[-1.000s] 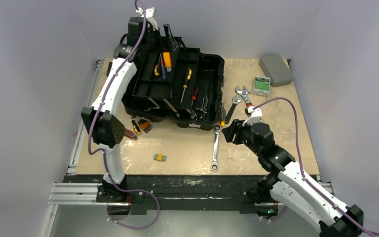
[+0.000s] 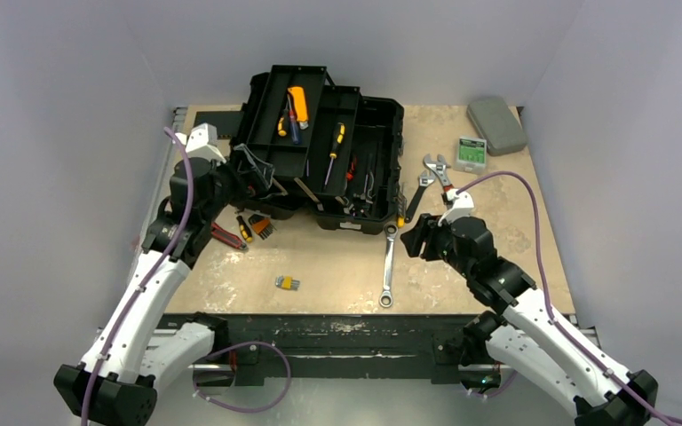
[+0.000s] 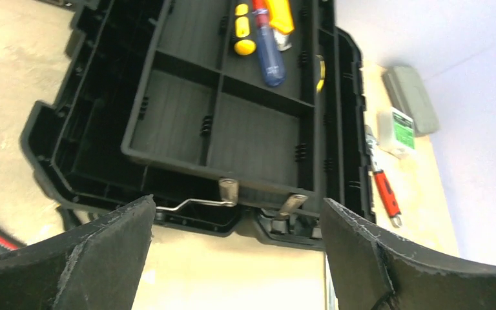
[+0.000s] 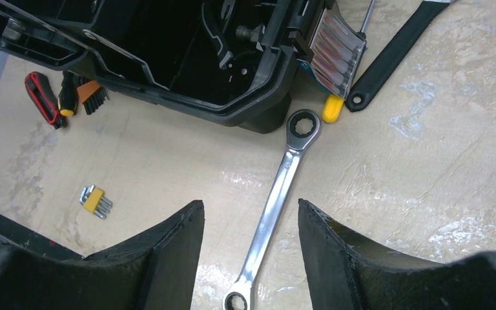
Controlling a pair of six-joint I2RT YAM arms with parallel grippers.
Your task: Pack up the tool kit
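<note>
The open black toolbox [image 2: 368,120] has raised trays holding an orange utility knife [image 2: 298,102] and screwdrivers [image 3: 270,58]. My left gripper hangs open and empty above the box's front left, near a tray. A red-black folding tool [image 2: 228,238], a yellow-black screwdriver [image 4: 68,97], a brush set [image 4: 90,95] and a yellow hex key set [image 4: 93,201] lie in front of the box. A ratchet wrench [image 4: 271,213] lies below my open, empty right gripper. Adjustable wrenches [image 4: 387,64] lie right of the box.
A green battery case [image 2: 471,155] and a grey case [image 2: 495,126] sit at the back right. The front middle of the table [image 2: 320,284] is mostly clear. Walls close in on the back and sides.
My left arm has swung from the back of the toolbox toward the front left, lower in the top view. My right arm has barely moved.
</note>
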